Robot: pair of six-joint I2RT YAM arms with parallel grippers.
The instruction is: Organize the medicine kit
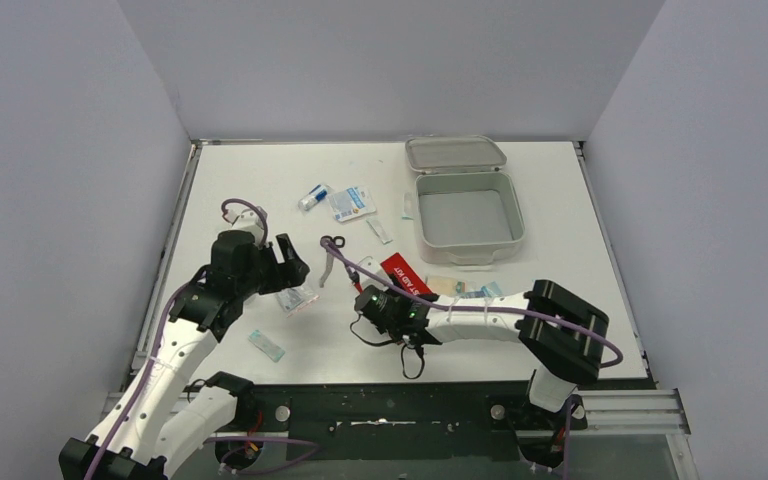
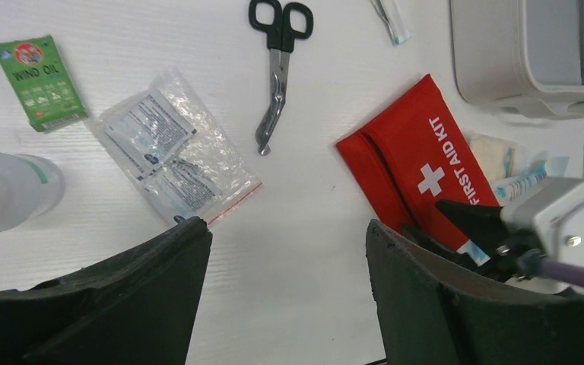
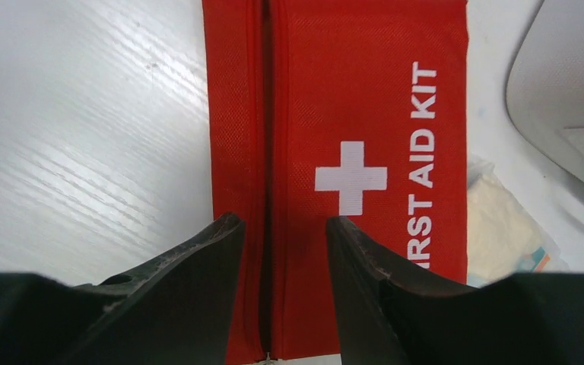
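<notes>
The red first aid kit pouch (image 3: 312, 99) lies flat on the table and fills the middle of the right wrist view. My right gripper is open over its near part, nothing held between its fingers. In the left wrist view, my left gripper stands open above bare table with an empty gap. Ahead of it lie a clear bag of white packets (image 2: 171, 152), black-handled scissors (image 2: 277, 76) and a green wind oil box (image 2: 38, 80). A white bottle (image 2: 15, 190) lies at the left edge. The grey medicine case (image 1: 470, 215) stands with its lid swung back.
Toward the back lie a blue-and-white packet (image 1: 351, 203) and a small bottle (image 1: 314, 197). A teal sachet (image 1: 266, 346) lies near the front left. Beige and blue packets (image 3: 498, 220) sit right of the pouch. The table right of the case is clear.
</notes>
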